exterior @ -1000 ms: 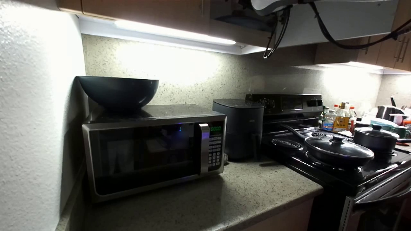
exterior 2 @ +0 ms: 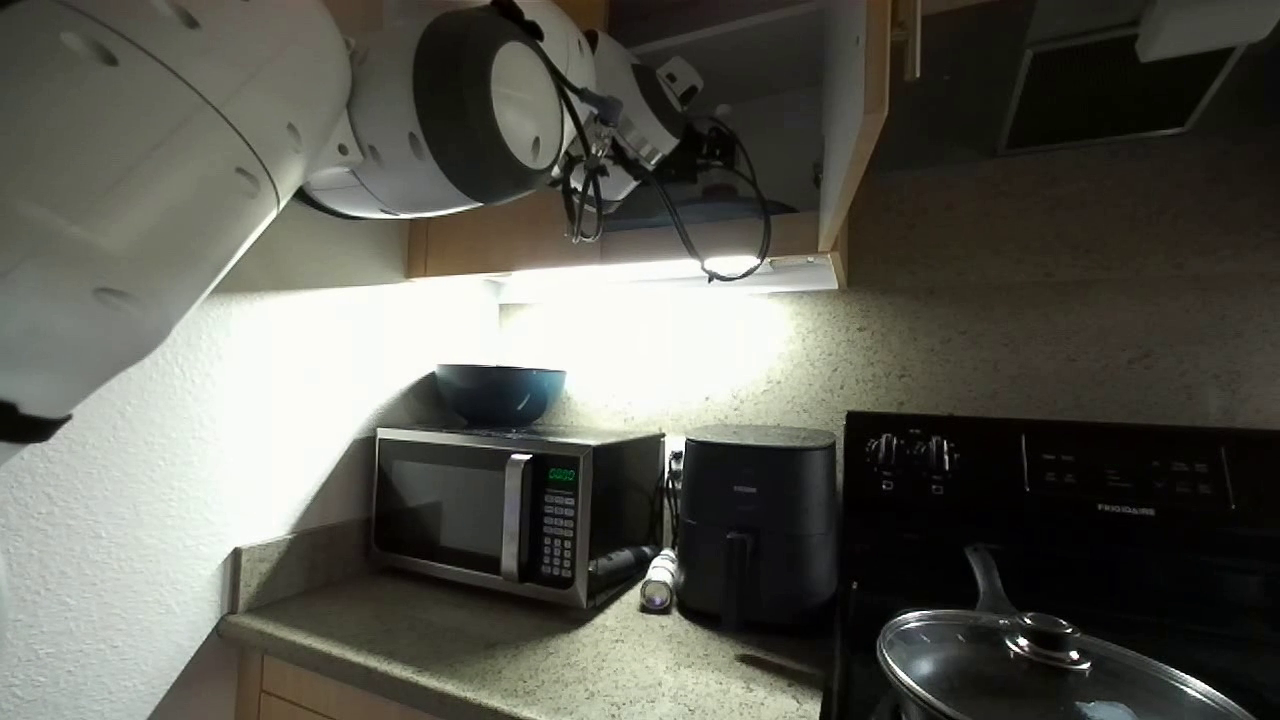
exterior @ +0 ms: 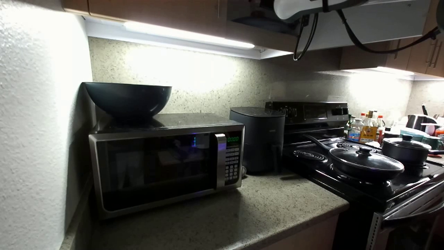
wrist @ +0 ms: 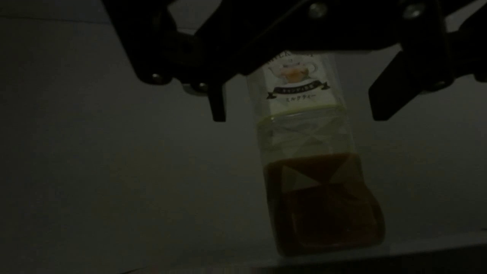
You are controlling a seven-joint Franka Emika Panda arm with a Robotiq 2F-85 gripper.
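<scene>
In the dim wrist view a clear bottle (wrist: 319, 201) holds brown liquid in its lower part and carries a white label with a teapot picture. My gripper is open, one dark finger (wrist: 219, 104) left of the bottle and the other finger (wrist: 385, 93) to its right in the picture. Gaps show on both sides, and how deep the bottle sits relative to the fingertips is hard to judge. Exterior view 2 has the arm reaching into the open upper cabinet (exterior 2: 768, 108); the bottle is hidden there.
The open cabinet door (exterior 2: 858, 132) stands right of the arm. Below are a microwave (exterior 2: 450, 498) topped by a dark bowl (exterior 2: 498, 396), an air fryer (exterior 2: 756, 516), and a stove with a lidded pan (exterior: 366, 164). Bare counter (exterior: 270, 208) lies in front.
In exterior view 1 the visible part of the arm has shifted slightly up and to the right, its hanging cable loop along with it. Counter and stove items look unchanged.
</scene>
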